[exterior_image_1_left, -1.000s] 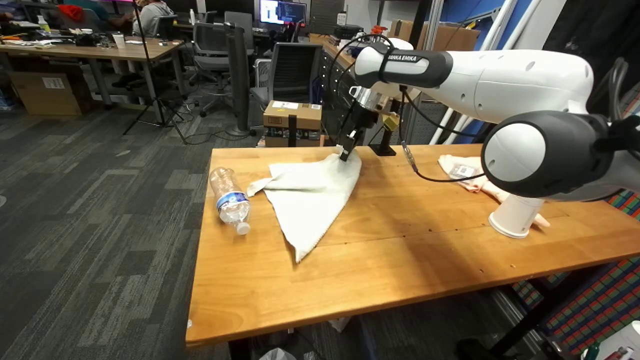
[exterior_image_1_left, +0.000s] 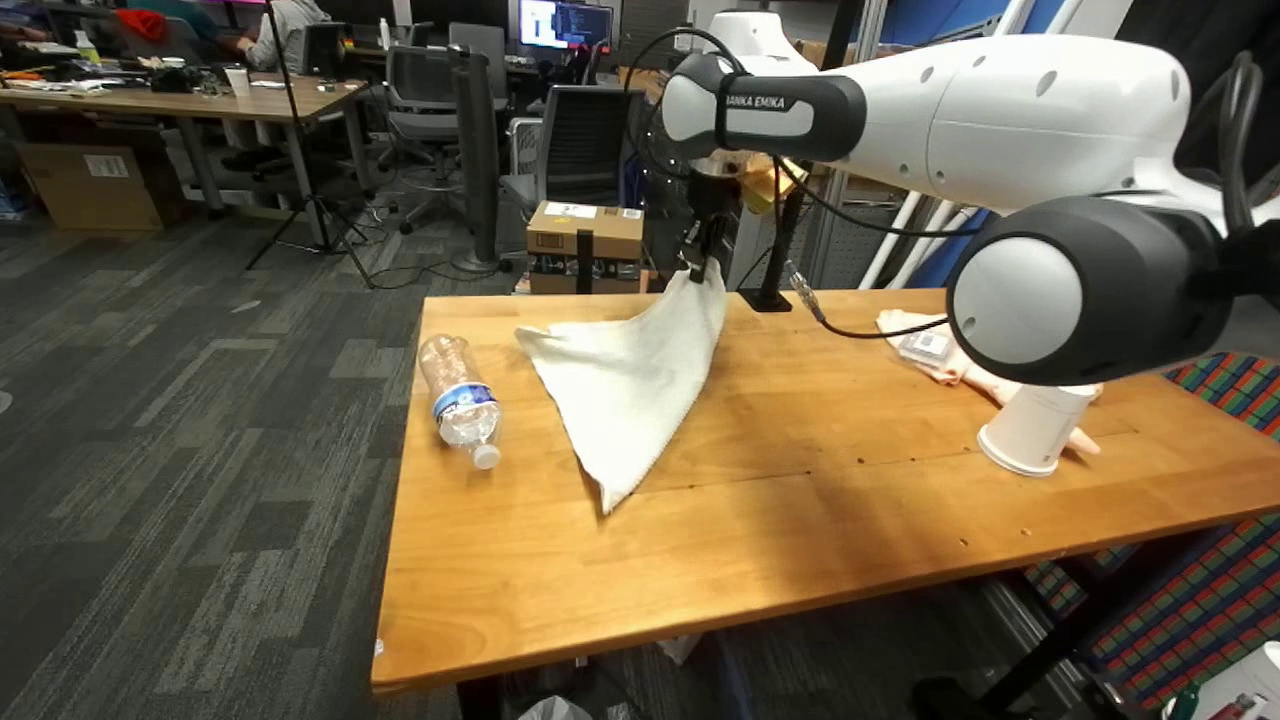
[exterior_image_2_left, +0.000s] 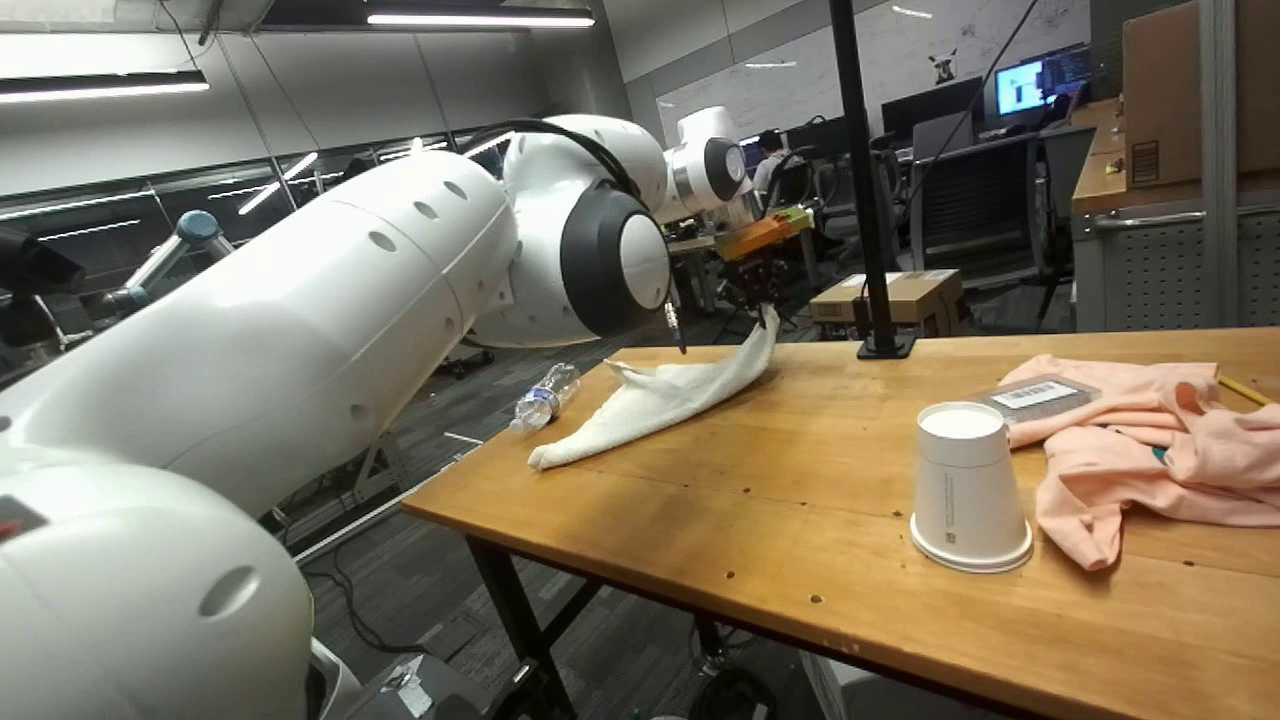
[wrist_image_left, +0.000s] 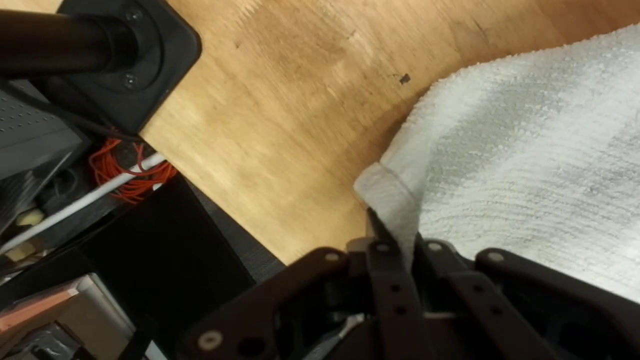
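Observation:
A white towel (exterior_image_1_left: 642, 378) hangs by one corner from my gripper (exterior_image_1_left: 699, 274), its lower part still resting on the table in exterior view 1. In the wrist view, the fingers are shut on that corner of the towel (wrist_image_left: 528, 144), and a small folded tip (wrist_image_left: 387, 189) sticks up past the fingers. From exterior view 2, the raised towel (exterior_image_2_left: 684, 402) slopes up from the table to the gripper (exterior_image_2_left: 764, 310) near the far edge.
Left of the towel lies a clear plastic bottle (exterior_image_1_left: 462, 402). An upturned white cup (exterior_image_1_left: 1034, 430) and a pink cloth (exterior_image_2_left: 1152, 444) occupy the right side. A black post base (exterior_image_1_left: 765, 300) stands close to the gripper at the back edge. The table's front middle is bare.
My gripper has risen, lifting the towel's corner off the table. The towel's left fold has opened out and its near point has shifted slightly back. Bottle and cup are unmoved.

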